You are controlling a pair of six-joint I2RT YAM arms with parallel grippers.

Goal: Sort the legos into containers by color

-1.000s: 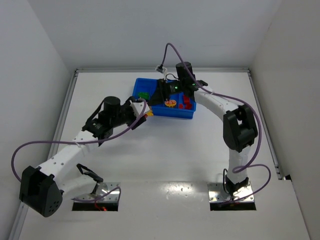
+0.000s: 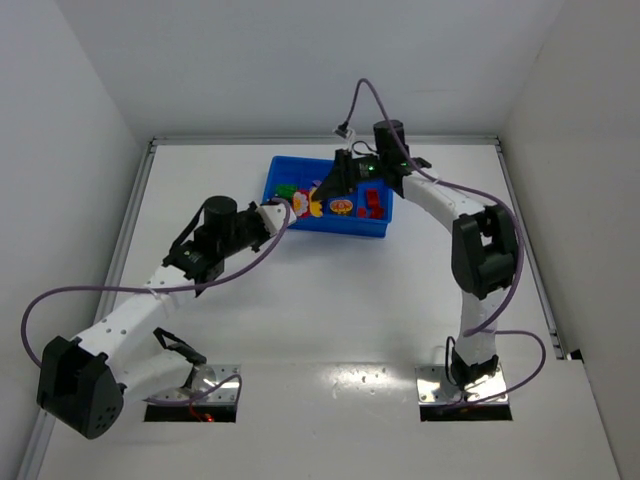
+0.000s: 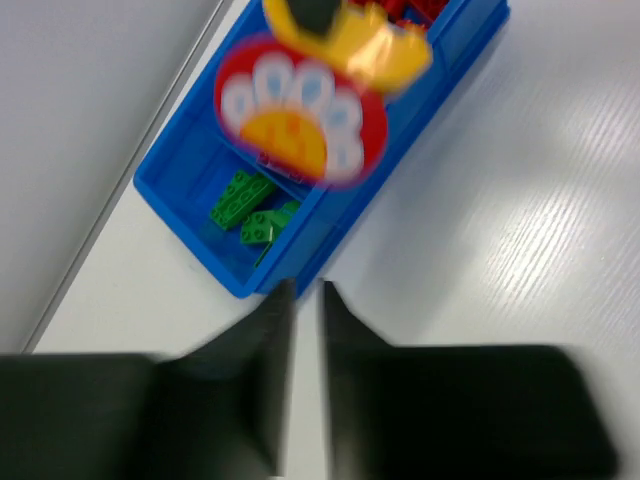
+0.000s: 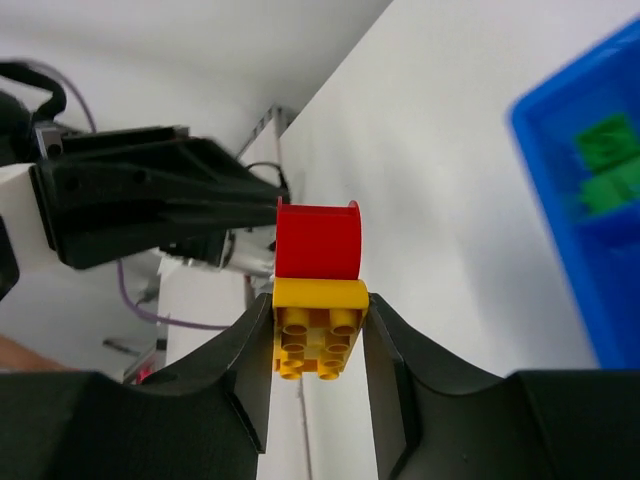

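A red flower piece (image 3: 300, 120) with white petals and an orange centre is joined to a yellow brick (image 4: 320, 294). My right gripper is shut on this joined piece at the yellow brick, holding it up over the blue container's front left part in the top view. My left gripper stands slightly open, bare table showing between its blurred fingers. It is just left of the flower, apart from it in the left wrist view. The blue container (image 2: 350, 226) is divided into compartments, with green bricks (image 3: 242, 198) at its left end.
Red bricks (image 2: 374, 199) lie in the container's right part, and an orange piece (image 2: 341, 206) in its middle. Both arms reach in close together at the container's front left. The table (image 2: 320, 300) in front is clear.
The right gripper has shifted right with the piece, and the gap to the left gripper has widened. More of the flower shows now. The left gripper has drawn slightly leftward.
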